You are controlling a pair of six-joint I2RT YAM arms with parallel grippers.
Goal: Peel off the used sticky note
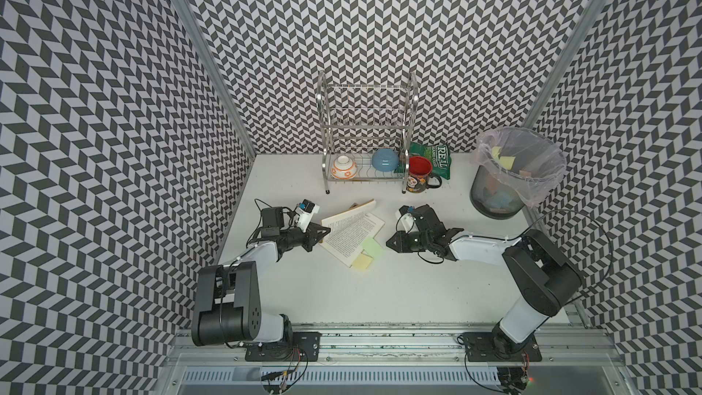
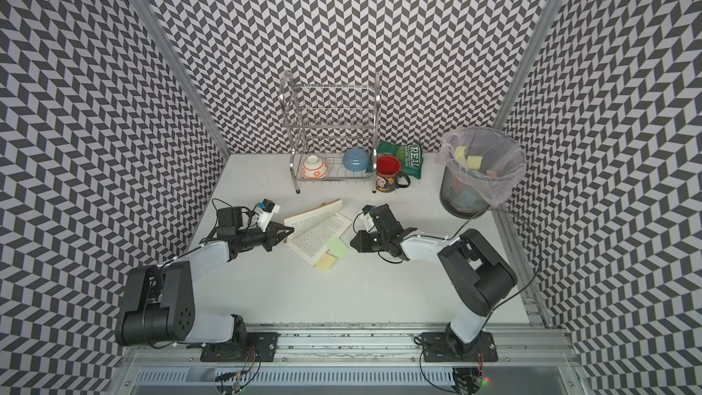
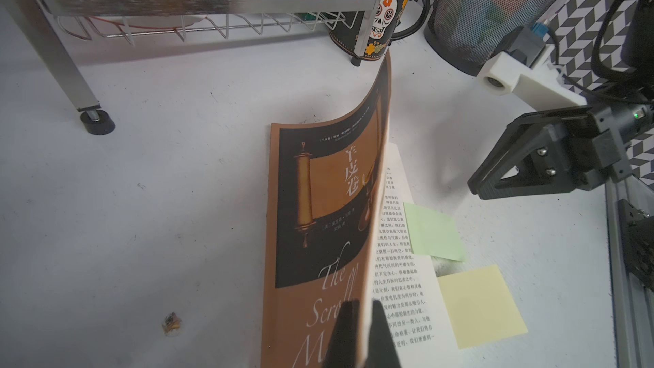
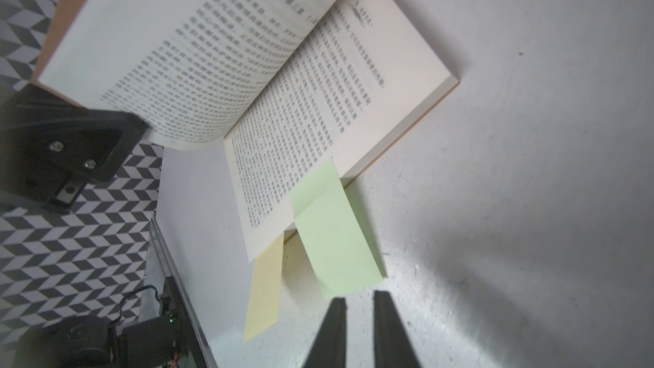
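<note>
An open book [image 1: 351, 237] lies on the table, its raised pages and cover held at the left by my left gripper, which is shut on the book's thin edge. A green sticky note [image 4: 337, 238] and a yellow sticky note [image 4: 265, 286] stick out from the right-hand page's lower edge. My right gripper stands just right of the book, beside the green note, its fingers part open with nothing seen between them.
A steel rack [image 1: 365, 125] with bowls stands behind the book, a mug [image 1: 419, 179] and green bag [image 1: 438, 161] beside it. A lined bin [image 1: 512, 190] holding paper scraps is at the back right.
</note>
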